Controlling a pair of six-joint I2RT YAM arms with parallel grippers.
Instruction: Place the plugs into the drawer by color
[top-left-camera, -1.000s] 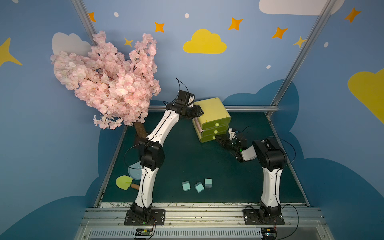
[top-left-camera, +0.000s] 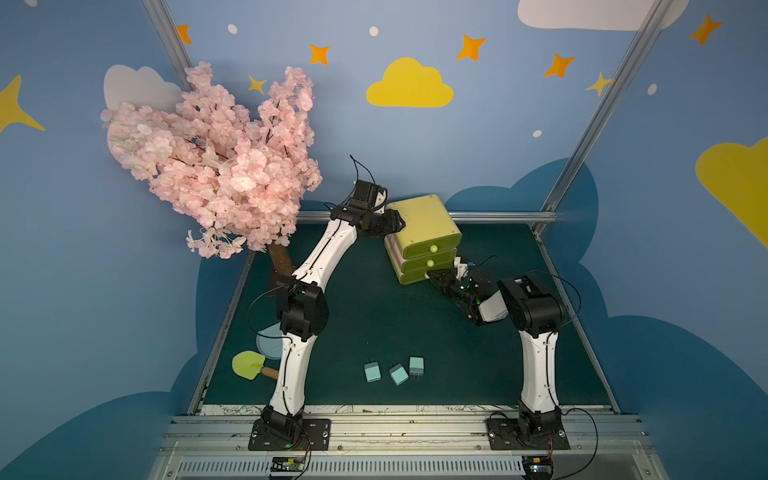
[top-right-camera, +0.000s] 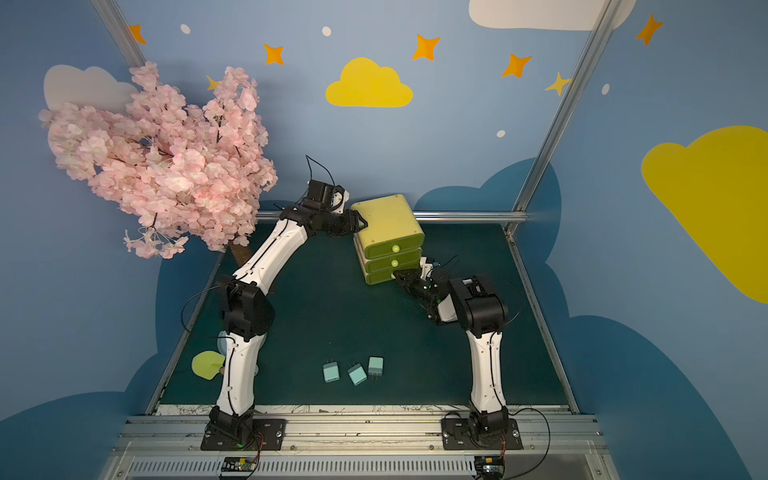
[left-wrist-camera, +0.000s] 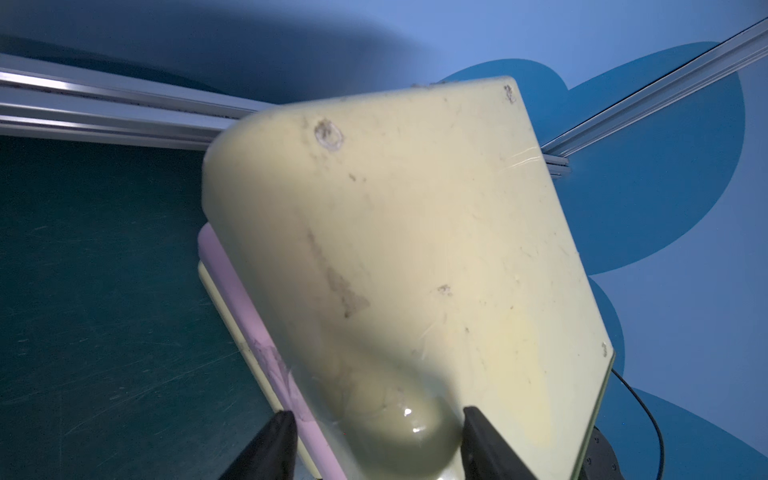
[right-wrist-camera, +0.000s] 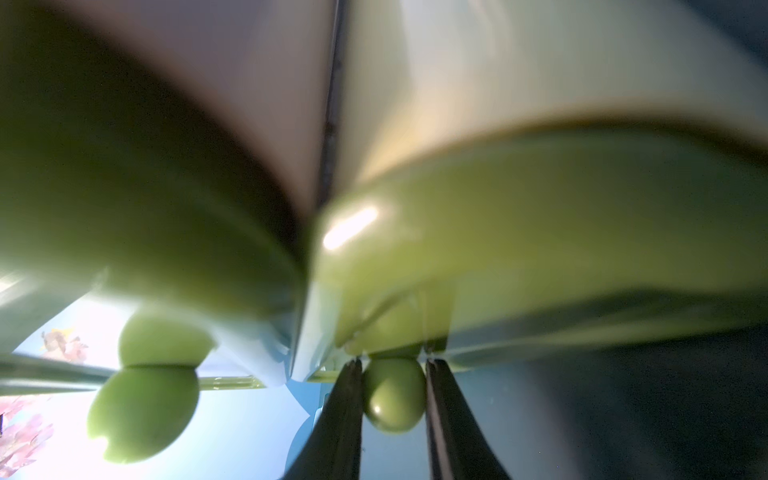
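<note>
The yellow-green three-drawer cabinet (top-left-camera: 420, 224) stands at the back middle. My left gripper is shut on the cabinet's top at its left front, pale plastic between its fingers. My right gripper is at the front of the bottom drawer (right-wrist-camera: 536, 208), its fingertips either side of the round green knob (right-wrist-camera: 392, 400); whether they grip it firmly is hard to tell. Three mint plugs (top-left-camera: 372, 372) lie on the front middle of the table, pins visible.
A blossom tree (top-left-camera: 232, 168) fills the back left. A green shovel (top-left-camera: 246, 365) and blue dish (top-left-camera: 268, 344) lie front left. The table middle is clear.
My right gripper has moved slightly left, onto the bottom drawer's knob. The left arm has shifted very slightly; the cabinet looks unmoved.
</note>
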